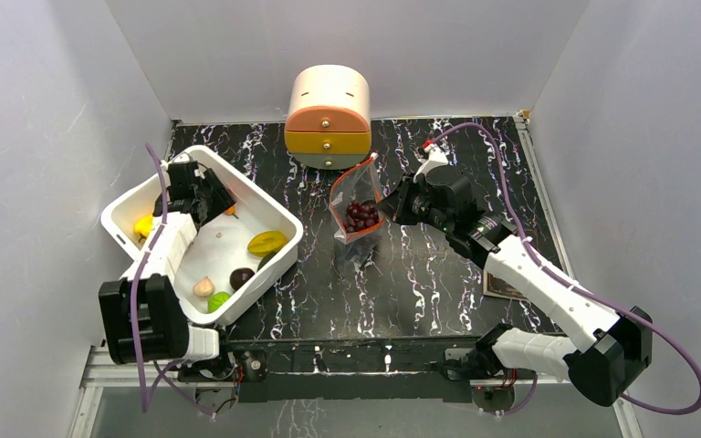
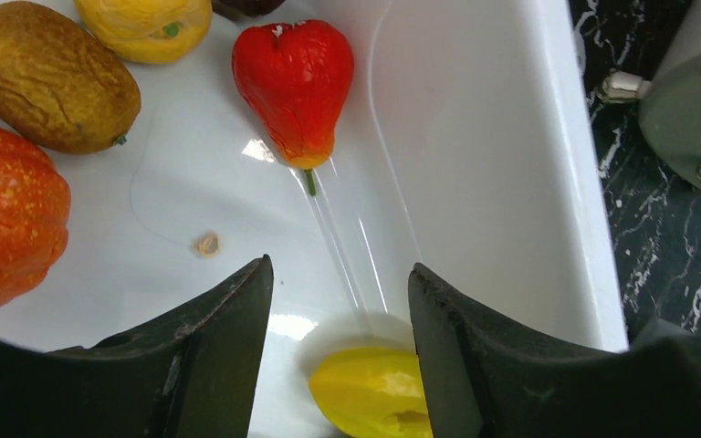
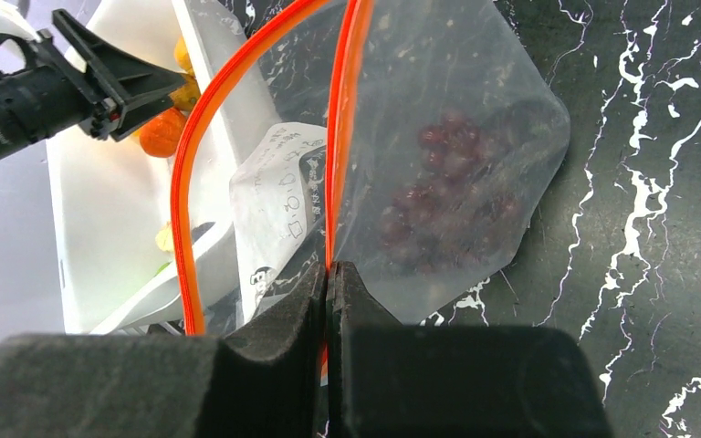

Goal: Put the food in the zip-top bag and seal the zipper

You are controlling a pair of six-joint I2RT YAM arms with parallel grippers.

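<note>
My left gripper hangs open over the white bin, nothing between its fingers. Below it lie a red wax apple, an orange pumpkin, a potato-like item, a round yellow item and a long yellow item. The zip top bag stands mid-table with dark red grapes inside, its orange-rimmed mouth open. My right gripper is shut on the bag's orange zipper edge, seen close in the right wrist view.
A drawer box stands behind the bag at the back. A framed board lies at the front right, partly under the right arm. The black marble table is clear around the bag's front.
</note>
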